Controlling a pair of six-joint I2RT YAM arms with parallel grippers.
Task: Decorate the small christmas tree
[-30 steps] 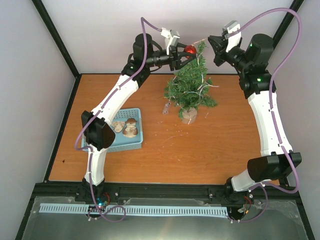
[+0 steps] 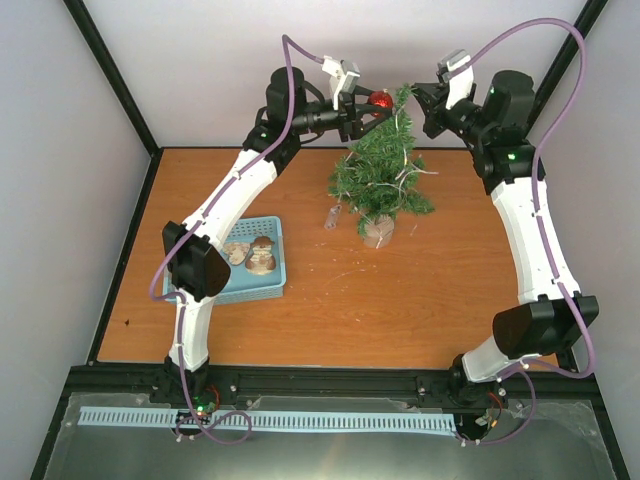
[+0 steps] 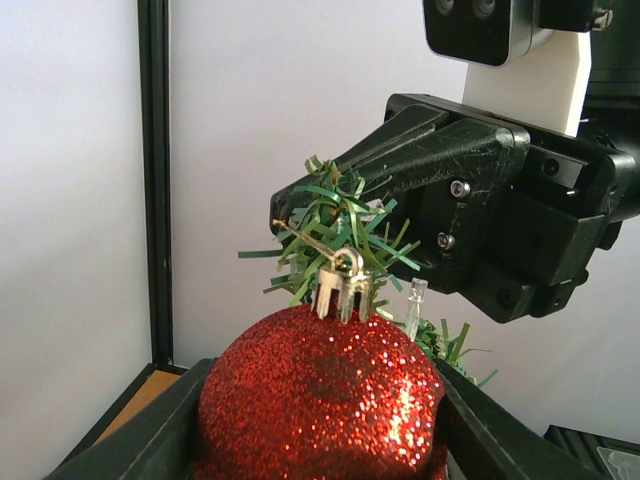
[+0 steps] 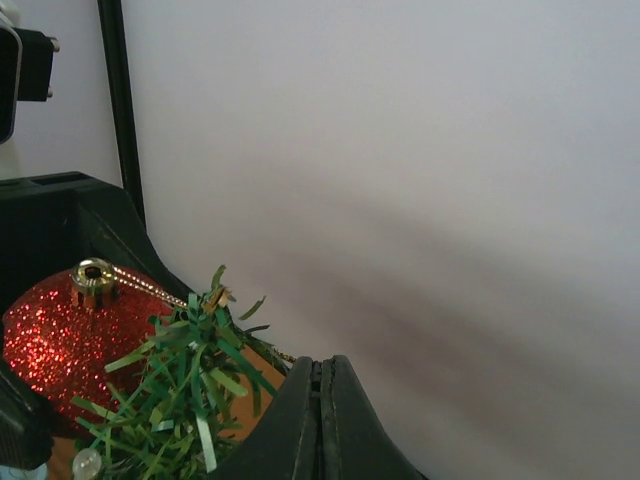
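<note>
A glittery red ball ornament is clasped between the fingers of my left gripper, beside the top of the small Christmas tree. In the left wrist view its gold cap points up, and a gold string runs from it toward the right fingertips. My right gripper is shut at the right of the green tree tip. The string passes behind the needles and comes out close by those fingertips; whether they pinch its end I cannot tell.
A blue basket with several brown-and-white pieces stands at the left of the wooden table. Beside the tree's wrapped base lies a small clear item. The table's front and right are clear.
My right gripper has come slightly left and down onto the tree top. The string, earlier sticking out above the tip, no longer shows there from above. The left arm and ornament stay put.
</note>
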